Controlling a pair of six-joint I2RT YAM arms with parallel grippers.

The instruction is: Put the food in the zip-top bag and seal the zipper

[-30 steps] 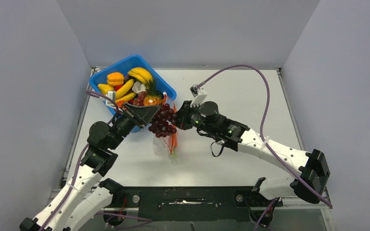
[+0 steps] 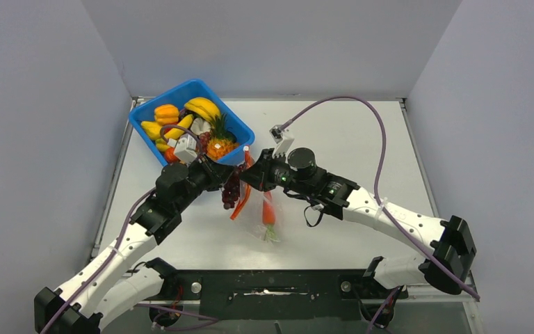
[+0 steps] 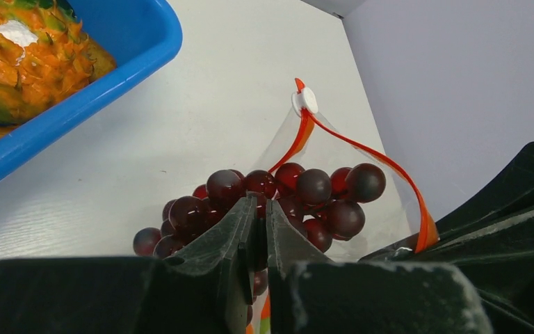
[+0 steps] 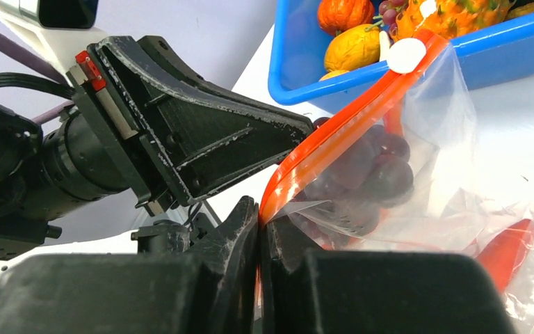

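Dark red grapes point(image 3: 226, 188) are pinched in my left gripper, at the mouth of the clear zip top bag point(image 4: 452, 132). Through the bag's film in the right wrist view, part of the bunch point(image 4: 382, 170) shows behind the orange zipper edge. My right gripper is shut on that orange edge point(image 4: 341, 132) and holds the bag up. The white slider point(image 4: 407, 56) sits near the edge's far end. An orange carrot point(image 2: 269, 209) with a green top lies low in the bag. How much of the bunch is inside, I cannot tell.
A blue bin point(image 2: 240, 118) full of toy fruit and vegetables stands at the back left, close to the bag and left arm. The table's right side point(image 2: 368, 146) is clear. Both grippers are very close together.
The left gripper has turned and moved slightly right and down with the grapes. The bag's lower part and carrot have swung right. The right arm has barely moved.
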